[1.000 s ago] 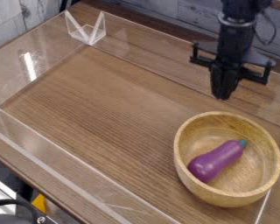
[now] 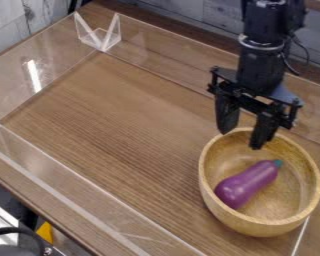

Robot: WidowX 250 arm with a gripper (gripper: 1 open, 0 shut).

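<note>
My gripper (image 2: pixel 258 128) hangs open over the back part of a wooden bowl (image 2: pixel 296 202) at the right, its dark fingers pointing down with nothing seen between them. A purple eggplant (image 2: pixel 246 185) lies tilted in the bowl, in front of and below the gripper.
A black cable shows by the arm above the gripper at the right. A clear plastic item (image 2: pixel 99 32) stands at the back left. The wooden table (image 2: pixel 96 130) is clear in the middle and left. A dark object (image 2: pixel 23 238) sits at the bottom-left corner.
My gripper has come down and toward the viewer, from behind the bowl to over its back part. The bowl and eggplant look unmoved.
</note>
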